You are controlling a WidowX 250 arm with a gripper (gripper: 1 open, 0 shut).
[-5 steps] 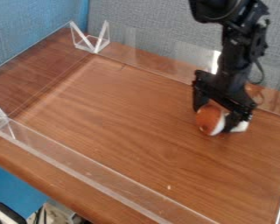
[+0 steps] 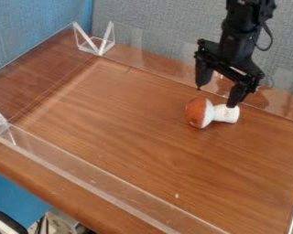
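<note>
A small orange and white object (image 2: 200,113), rounded at its orange end with a white cylindrical part to the right, lies on the wooden tabletop at right of centre. My black gripper (image 2: 222,84) hangs above it toward the back wall, open, its two fingers spread apart with nothing seen between them and apart from the object.
Clear plastic barriers border the wooden table (image 2: 113,146). White brackets (image 2: 94,44) stand at the back left corner and at the near left edge. The left and middle of the tabletop are clear.
My gripper has risen up and back from around the object, leaving it on the table. The object sits a little farther back and left than a second ago.
</note>
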